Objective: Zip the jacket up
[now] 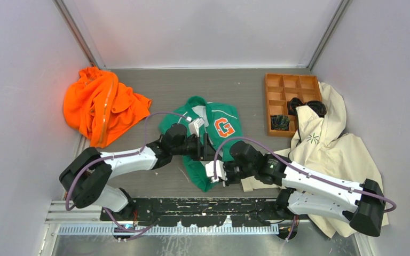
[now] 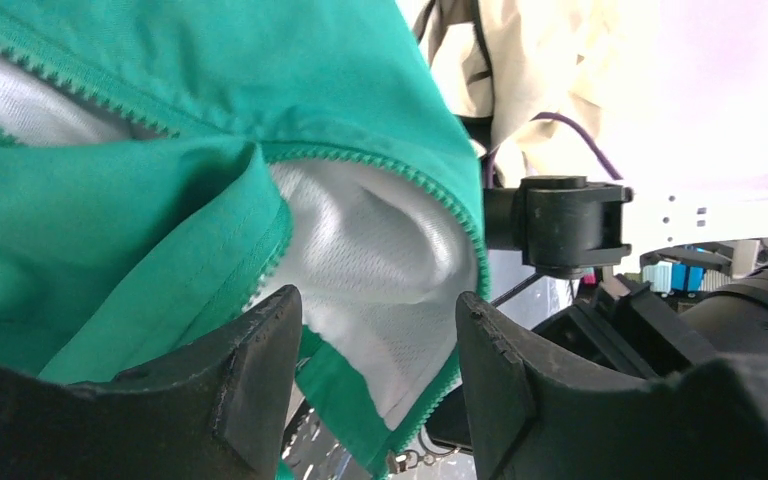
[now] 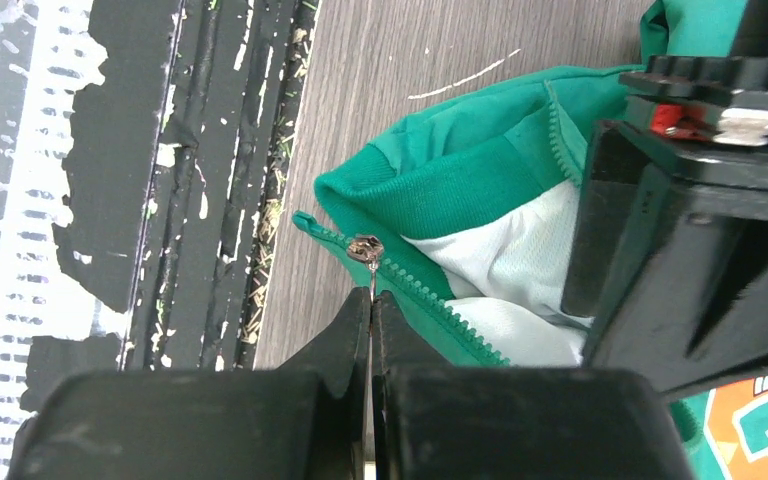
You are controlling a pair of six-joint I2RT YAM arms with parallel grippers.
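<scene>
The green jacket point(image 1: 224, 112) with orange G lies front-up in the middle, toothed zipper edges apart over a white lining. My left gripper is open above it in the left wrist view, a toothed edge point(image 2: 475, 250) passing just beyond its fingers. My right gripper is shut on the small metal zipper slider point(image 3: 367, 250) at its fingertips, near one zipper tape's end. Whether the other tape is in the slider I cannot tell. The left gripper's body fills the right side of the right wrist view, close by.
An orange garment point(image 1: 101, 106) lies left. A wooden compartment tray point(image 1: 275, 82) with dark items and a cream garment point(image 1: 341, 160) are at the right. Bare table shows behind the jacket. The arms are very close together.
</scene>
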